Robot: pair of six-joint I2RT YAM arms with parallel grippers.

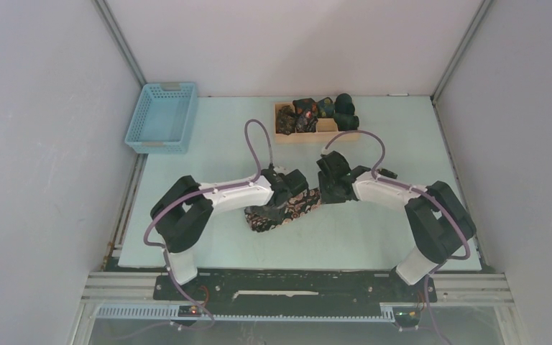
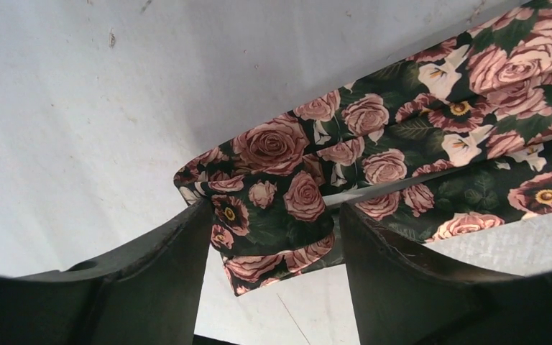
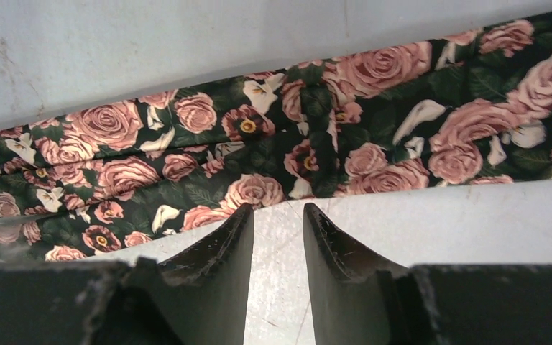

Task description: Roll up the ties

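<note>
A black tie with pink roses (image 1: 303, 205) lies flat and slanting across the middle of the table, partly hidden under both arms. In the left wrist view, its left end (image 2: 269, 215) is folded over on itself, with layered strips running off to the upper right. Around that folded end, my left gripper is open, one finger on each side. My right gripper stands partly open near the tie's lower edge, with only table between its fingers. A dark cross band (image 3: 320, 140) spans the tie just beyond its fingertips.
At the back, a wooden box (image 1: 316, 136) holds several dark rolled bundles. An empty blue basket (image 1: 131, 126) stands at the back left. A small dark object (image 1: 387, 173) lies behind my right arm. The front of the table is clear.
</note>
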